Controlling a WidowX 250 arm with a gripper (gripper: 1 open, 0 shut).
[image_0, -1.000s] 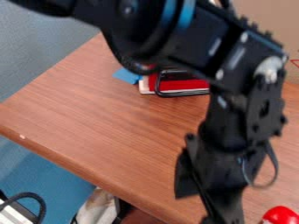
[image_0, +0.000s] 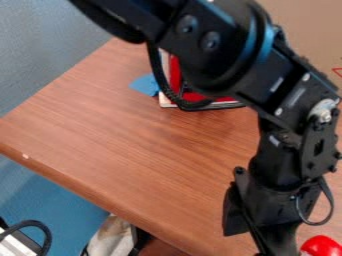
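Note:
The black arm reaches from the top left down to the lower right, where my gripper (image_0: 254, 225) hangs low over the wooden table (image_0: 120, 150), close to a red rounded object (image_0: 322, 247) at the bottom right edge. The fingertips are too dark and cropped to tell whether they are open or shut. Behind the arm, a red and white item (image_0: 177, 96) lies with a blue piece (image_0: 144, 85) beside it, partly hidden by the arm and cable.
The left and middle of the table are clear. Its edge runs along the lower left, with a blue floor (image_0: 47, 195) and some pale items and cables below.
The arm and gripper have moved right, toward the red rounded object.

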